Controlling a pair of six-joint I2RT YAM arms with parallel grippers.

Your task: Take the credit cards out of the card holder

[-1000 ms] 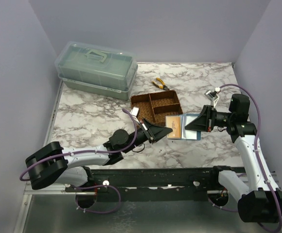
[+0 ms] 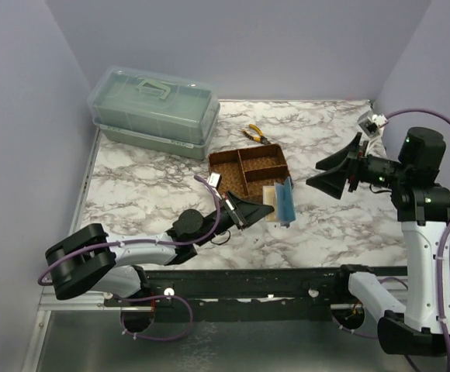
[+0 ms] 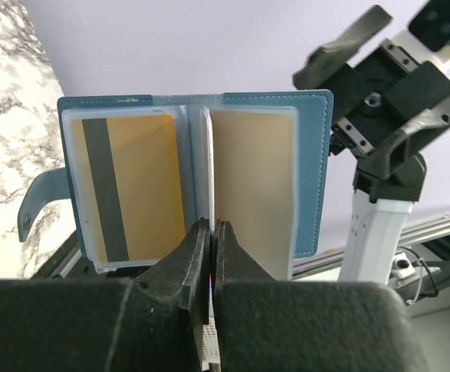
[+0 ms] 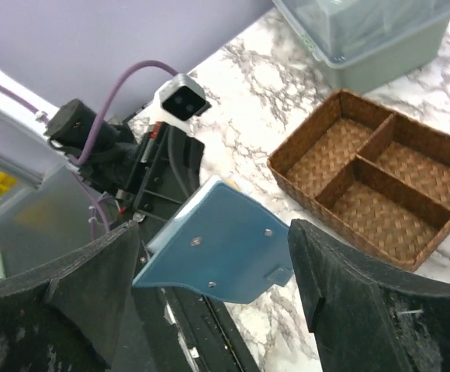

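The blue card holder (image 2: 285,200) is held in the air by my left gripper (image 2: 269,209), which is shut on it. In the left wrist view it stands open (image 3: 316,170), showing a gold card with a dark stripe (image 3: 136,186) in a clear sleeve and a pale beige card (image 3: 252,186). In the right wrist view its blue cover (image 4: 221,248) faces the camera. My right gripper (image 2: 330,172) is open, up and to the right of the holder, with nothing between its fingers.
A divided woven tray (image 2: 240,153) lies behind the holder, with pliers (image 2: 256,133) beyond it. A lidded plastic box (image 2: 151,116) stands at back left. Marble surface is clear at back right.
My right gripper has come away from the holder, moving up and to the right. The holder's right part now stands more upright; the left gripper stays in place.
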